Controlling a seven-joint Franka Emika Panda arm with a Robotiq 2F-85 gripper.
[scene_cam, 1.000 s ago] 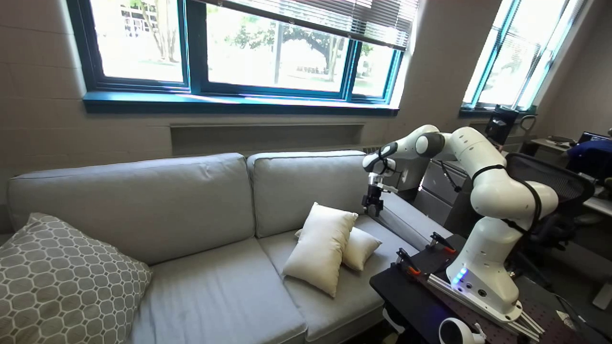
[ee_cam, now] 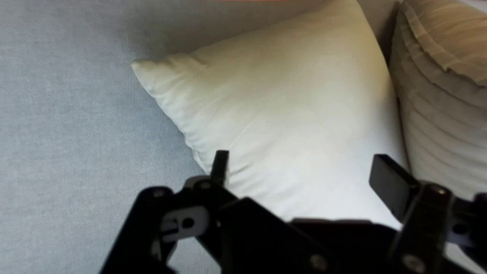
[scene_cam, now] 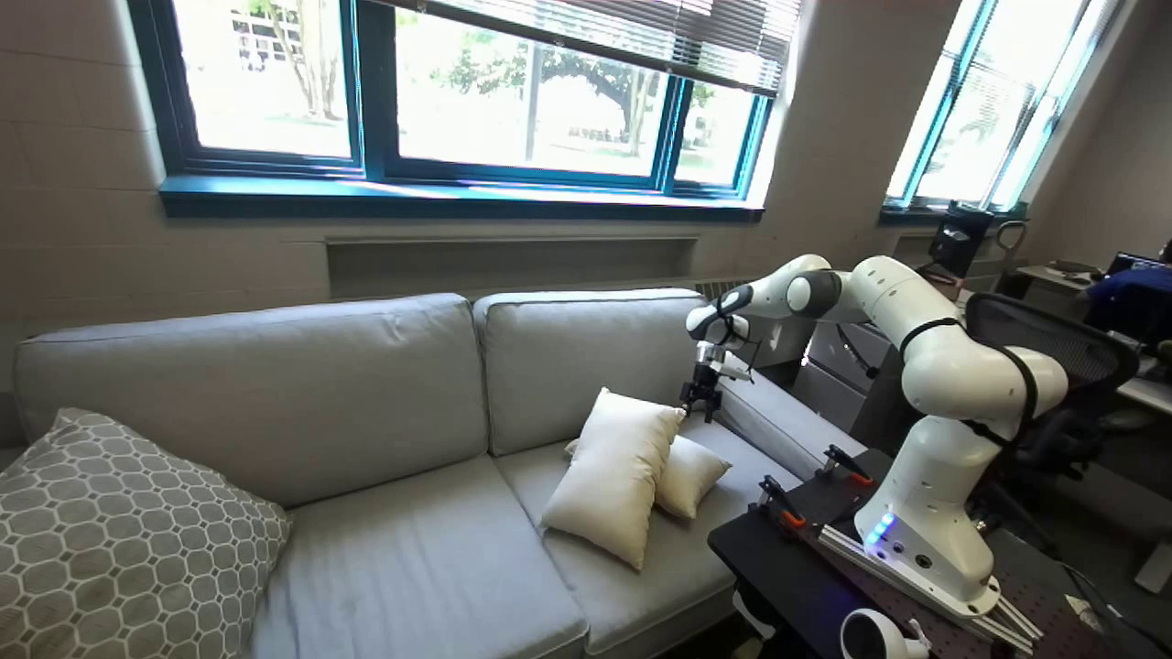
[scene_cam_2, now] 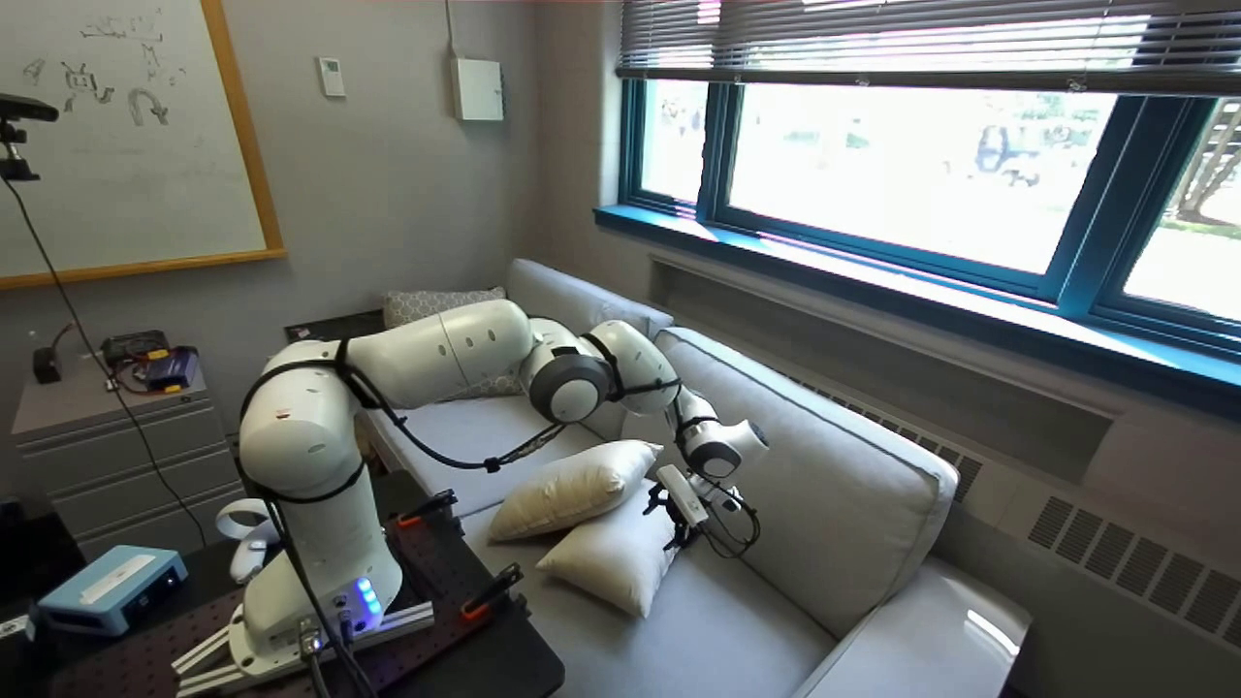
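Observation:
Two cream pillows rest on the right seat of the grey sofa. The upper pillow leans across the lower pillow, covering part of it. Over the lower pillow, in the wrist view, my gripper is open with its fingers wide apart and nothing held. The upper pillow shows at the right edge there. From the second exterior view, the gripper hangs by the lower pillow's far side; whether it touches the fabric is unclear.
A grey patterned cushion sits at the sofa's left end. The backrest rises close behind my gripper, and the armrest is to its right. Bare seat lies between the pillows and that cushion.
My gripper has come down and shifted slightly left in the first exterior view, closer to the pillows. Both pillows and the patterned cushion look unmoved.

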